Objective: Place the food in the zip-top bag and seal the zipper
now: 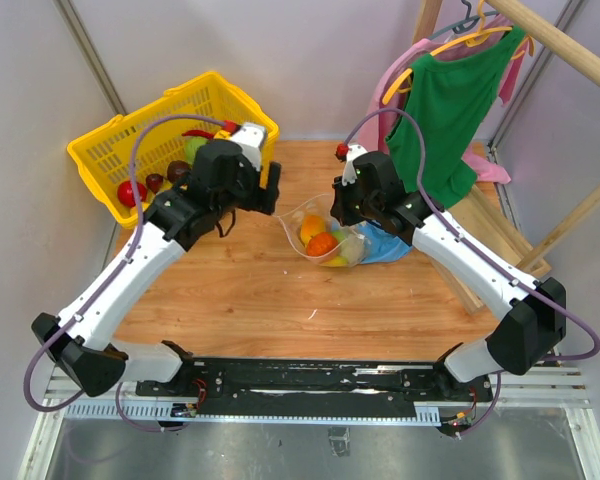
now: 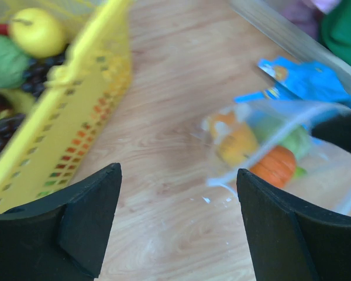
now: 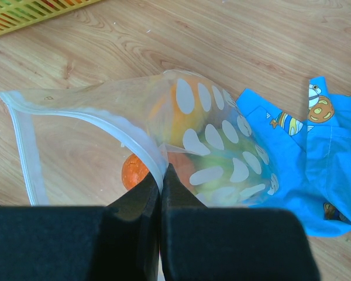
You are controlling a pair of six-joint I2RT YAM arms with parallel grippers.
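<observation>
The clear zip top bag (image 1: 320,250) lies on the table holding orange, yellow and green food, seen through its film (image 3: 222,164). My right gripper is shut at the bag's white zipper edge (image 3: 105,120), which runs to its fingertips. My left gripper stands open and empty, up and left of the bag, its wrist view blurred. The yellow basket (image 1: 110,150) holds more produce, including a red one (image 1: 130,192) and a yellow one (image 2: 38,32).
Blue cloth (image 3: 304,164) lies right of the bag. A wooden rack with hanging green (image 1: 450,120) and pink clothes stands at the right. The table's front (image 1: 240,310) is clear.
</observation>
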